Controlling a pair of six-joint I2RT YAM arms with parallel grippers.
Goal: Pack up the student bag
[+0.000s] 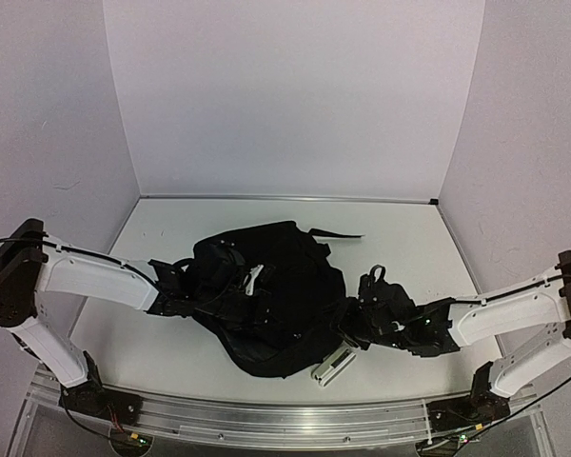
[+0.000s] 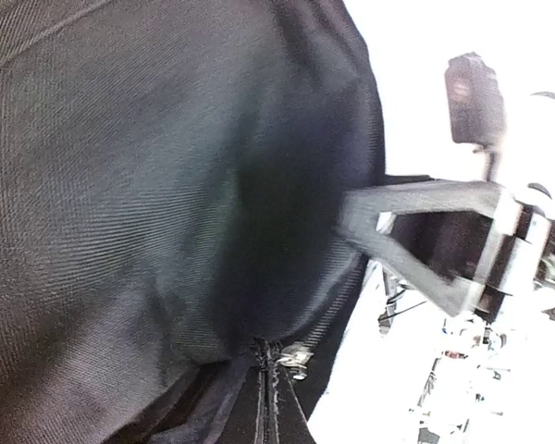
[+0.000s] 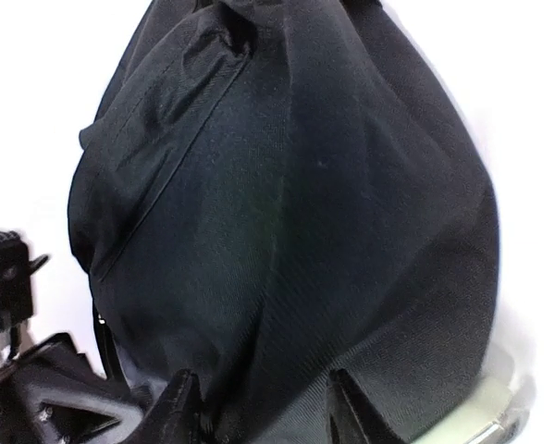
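Note:
The black student bag (image 1: 284, 252) lies flat and rumpled mid-table, and its dark cloth fills much of both wrist views. Over its left and lower part reaches my left gripper, fingertips together. A small shiny metal piece (image 2: 297, 357), perhaps a zipper pull, sits right beside those tips; whether it is pinched I cannot tell. My right gripper is at the bag's lower right side, its fingers spread with the bag's cloth (image 3: 277, 231) visible beyond the gap. A pale, oblong item (image 1: 334, 366) lies by the bag's lower right edge, just in front of the right gripper.
A black strap (image 1: 335, 234) sticks out at the bag's upper right. Bare table (image 1: 400, 228) shows behind and right of the bag. The metal front rail (image 1: 285, 409) runs along the near edge, with walls at back and sides.

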